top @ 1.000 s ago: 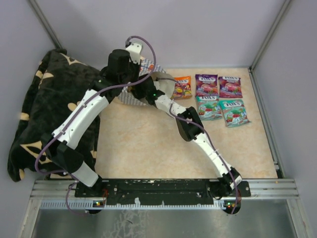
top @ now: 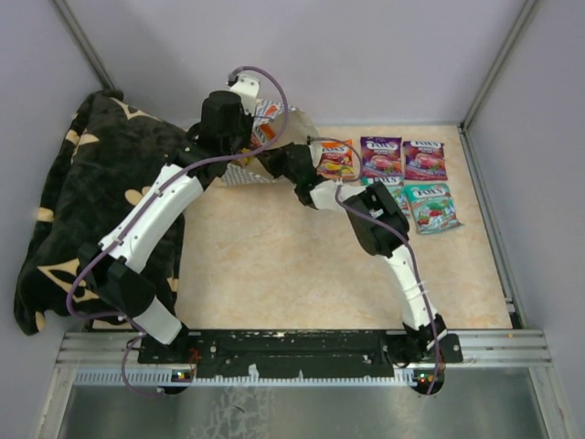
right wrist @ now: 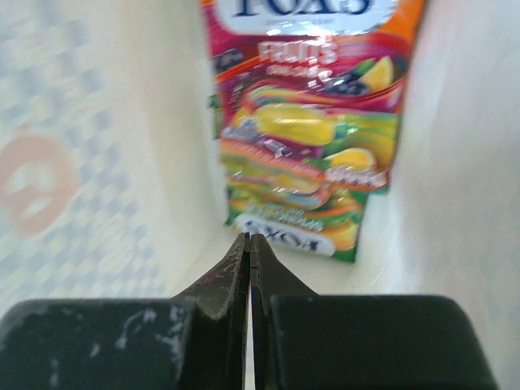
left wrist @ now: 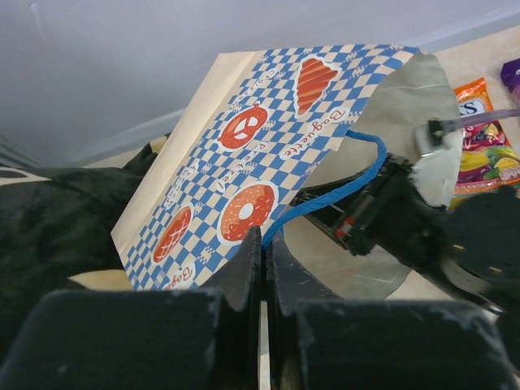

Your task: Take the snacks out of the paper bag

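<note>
The paper bag (left wrist: 207,175), blue-and-white checked with pastry pictures, lies tilted at the back left of the table. My left gripper is shut on its thin blue handle (left wrist: 349,188). At the bag's mouth, my right gripper is shut with nothing showing between its fingers. Inside, ahead of those fingertips, lie a purple-and-orange snack packet (right wrist: 305,122) and, partly beneath it, a green-and-orange packet (right wrist: 292,231). Outside on the table are an orange packet (top: 335,161), two purple packets (top: 381,155) and two teal packets (top: 432,208).
A dark patterned blanket (top: 101,219) covers the left side. Bare table (top: 274,265) lies in front of the bag and at the right. Grey walls stand behind and at the sides.
My right arm has swung rightward, its gripper drawing back somewhat from the bag's inside, and now covers part of a teal packet. The bag's mouth has shifted slightly; the left arm has barely moved.
</note>
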